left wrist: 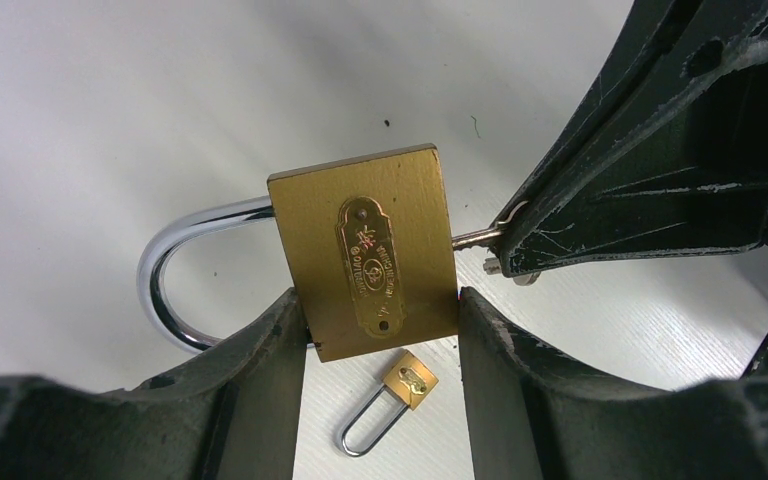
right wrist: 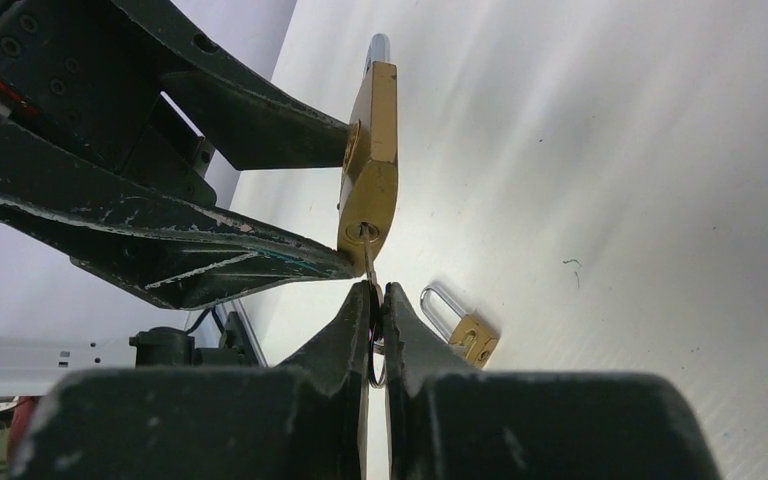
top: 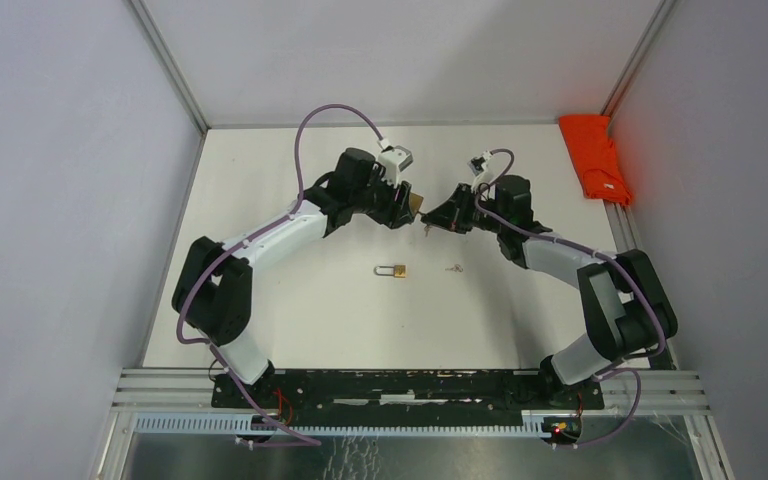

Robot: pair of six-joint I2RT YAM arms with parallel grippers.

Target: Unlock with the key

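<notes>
My left gripper is shut on a large brass padlock [left wrist: 360,240], shackle pointing left in the left wrist view. My right gripper is shut on a key [right wrist: 368,258], whose blade reaches into the keyhole in the padlock's end face. A second key hangs beside the right fingertips in the left wrist view. The two grippers meet above the middle of the table in the top view.
A small padlock [top: 390,271] lies on the white table [top: 300,310] below the grippers. Small keys [top: 455,268] lie to its right. An orange cloth [top: 595,155] is at the back right corner. The front of the table is clear.
</notes>
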